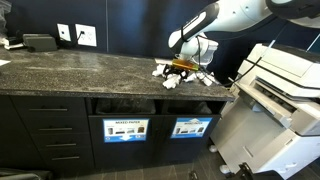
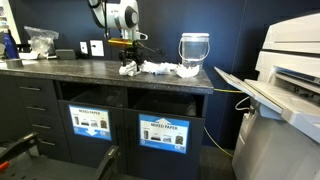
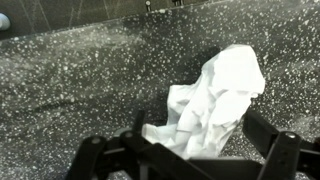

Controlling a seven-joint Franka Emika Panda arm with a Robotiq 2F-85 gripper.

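A crumpled white paper or cloth (image 3: 215, 100) lies on the dark speckled counter (image 3: 90, 95), filling the middle of the wrist view. My gripper stands open above it, one finger on either side, and nothing is gripped. The lower part of the white piece runs behind the gripper's dark body. From the front, the same white piece (image 1: 170, 82) shows near the counter's front edge, below the gripper (image 1: 173, 73). In the second exterior view it (image 2: 128, 69) sits under the arm; whether the fingers touch it I cannot tell.
More crumpled white pieces (image 2: 157, 67) lie to the right on the counter, beside a clear bucket (image 2: 194, 47). Below are two open bins with blue labels (image 1: 125, 130) reading mixed paper. A large white machine (image 1: 275, 105) stands at the right. The counter's left stretch is mostly clear.
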